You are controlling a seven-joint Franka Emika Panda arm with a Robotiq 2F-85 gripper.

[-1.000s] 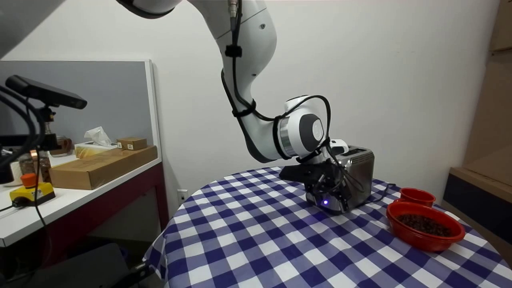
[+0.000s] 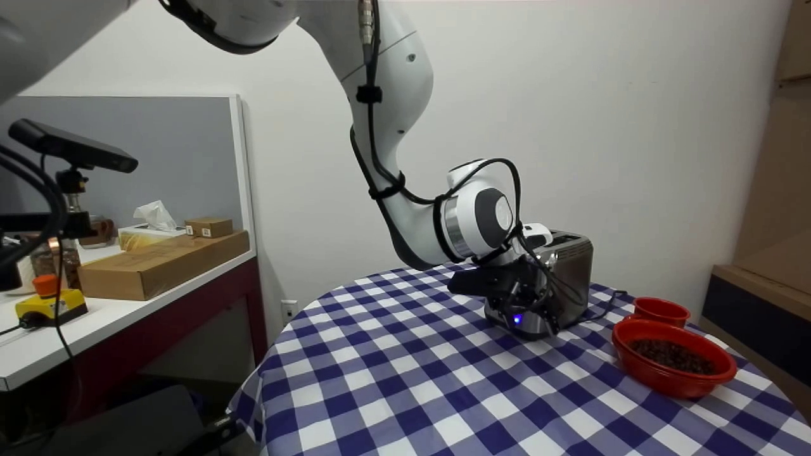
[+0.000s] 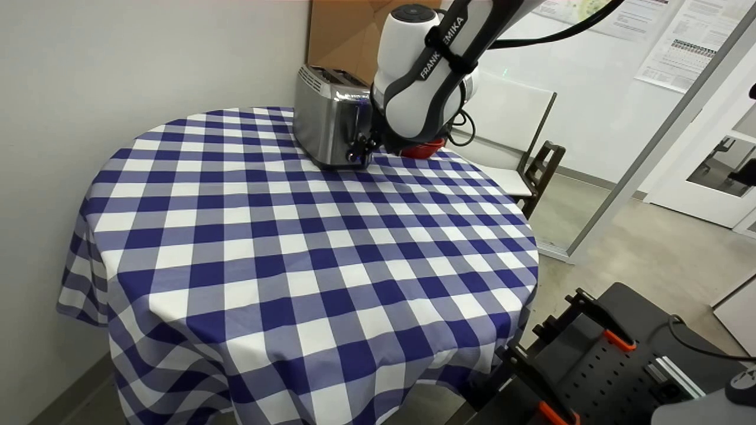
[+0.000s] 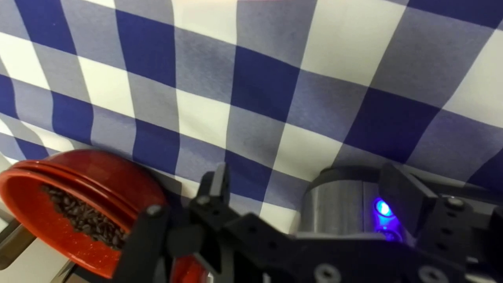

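Observation:
A silver toaster (image 2: 571, 277) stands on the checked cloth, its slots facing up. Close against its front end is my gripper (image 2: 538, 318), seen there as a dark cluster. From the other side, the gripper (image 3: 362, 147) overlaps the toaster's (image 3: 316, 124) end face. In the wrist view the gripper is open, its fingers wide apart. The toaster's rounded metal corner (image 4: 330, 203) appears between them, and the right finger (image 4: 406, 195) lies over the panel beside a glowing blue light (image 4: 384, 207). Whether that finger touches the toaster, I cannot tell.
A red bowl (image 2: 673, 384) of dark beans stands right of the toaster, with a red cup (image 2: 661, 309) behind it. A black cord (image 2: 606, 310) runs behind the toaster. The checked tablecloth (image 3: 283, 248) is bare across the table's middle and left.
My arm and gripper have moved slightly down and to the right at the toaster's front. Toaster, bowl and cup stay in place.

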